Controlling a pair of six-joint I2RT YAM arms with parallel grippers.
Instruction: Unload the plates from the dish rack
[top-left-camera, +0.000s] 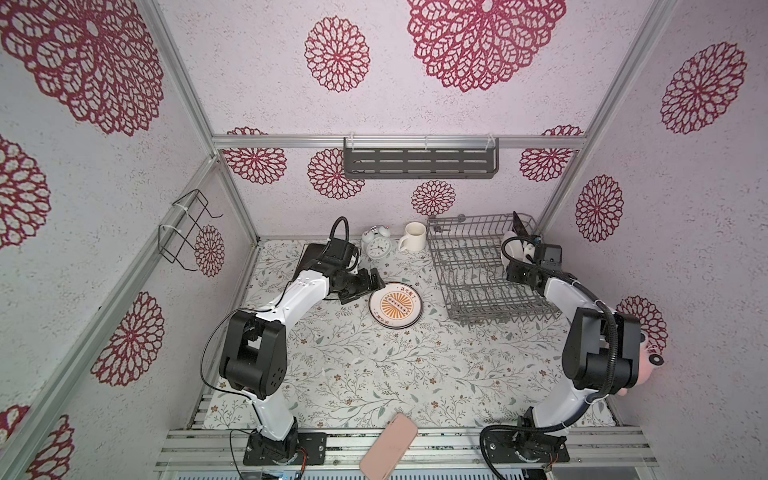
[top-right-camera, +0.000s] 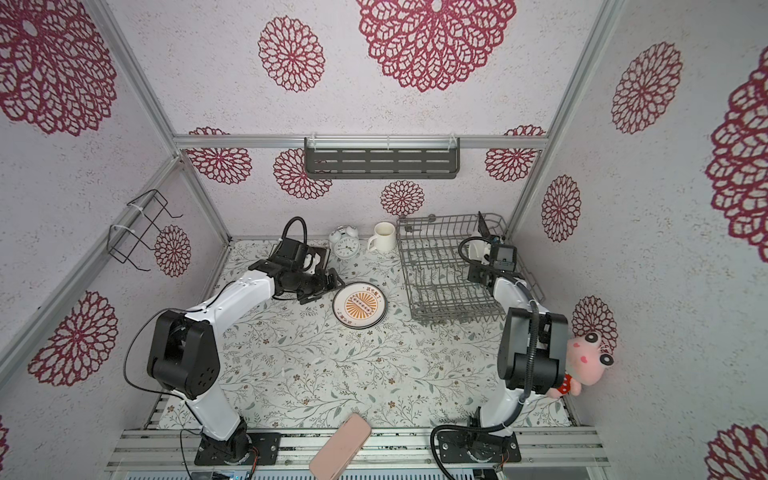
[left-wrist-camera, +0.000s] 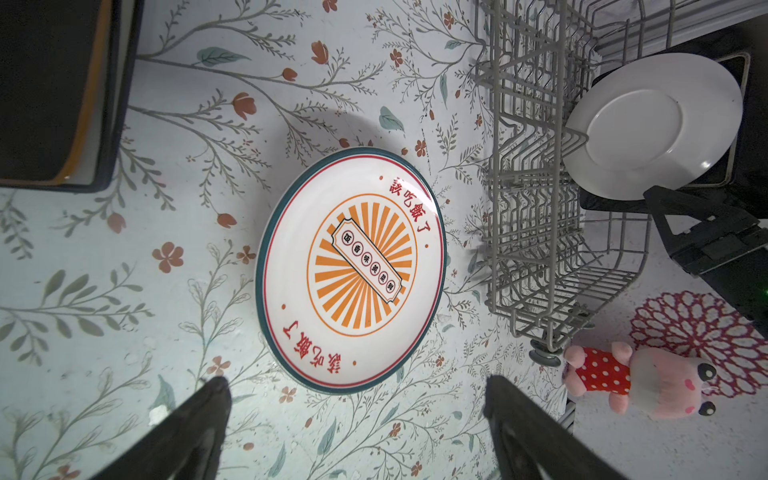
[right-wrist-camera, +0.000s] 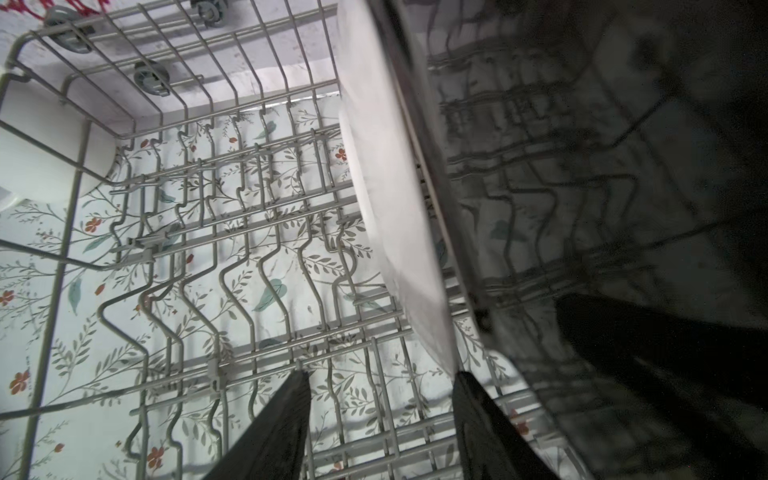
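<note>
A printed plate (top-left-camera: 395, 305) lies flat on the table beside the wire dish rack (top-left-camera: 460, 304). My left gripper (top-left-camera: 369, 281) hangs open above its back-left side, holding nothing; the left wrist view shows both fingers apart over the table. A white plate (left-wrist-camera: 640, 128) stands upright at the rack's right end, against a dark board (left-wrist-camera: 608, 200). In the right wrist view, my right gripper is at the lower end of that plate (right-wrist-camera: 384, 200), fingers apart, the right fingertip touching or very near its edge; I cannot tell whether they touch.
A white mug (top-left-camera: 413, 236) and alarm clock (top-left-camera: 376, 244) stand behind the printed plate; dark flat items (left-wrist-camera: 56, 88) lie at the left. A pink plush toy (top-right-camera: 585, 360) is at the right, a pink slab (top-left-camera: 389, 446) at the front. The front table is otherwise clear.
</note>
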